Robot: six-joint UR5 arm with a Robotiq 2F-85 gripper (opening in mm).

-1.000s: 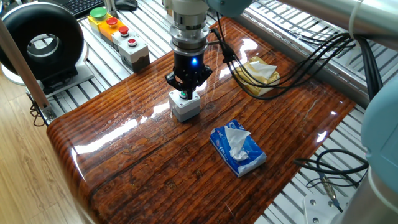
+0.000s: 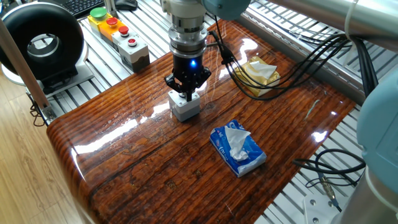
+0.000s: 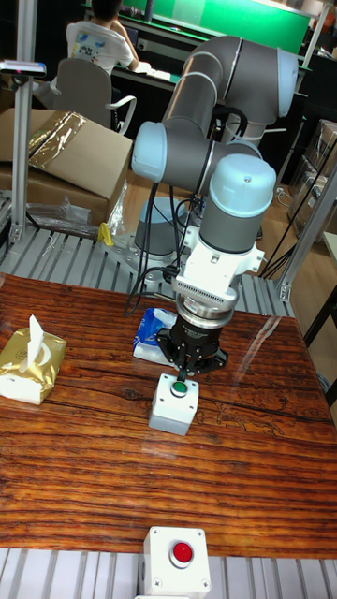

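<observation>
A small white-and-grey box with a green button on its top stands on the glossy wooden table. Directly over it, the black gripper points down with its fingers together, nothing showing between them. In exterior view 3 the gripper's tip reaches the button and appears to touch it. From exterior view 1 the fingers mostly hide the button, so how deep it is pressed cannot be told.
A blue tissue pack lies on the table near the box, and a gold tissue pack lies farther back. Red-button boxes stand beyond the table edge. Loose black cables hang beside the arm. The table's left part is clear.
The gripper has come down slightly onto the box. The green of the button, visible a second ago in exterior view 1, is now mostly covered. The box has stayed in place.
</observation>
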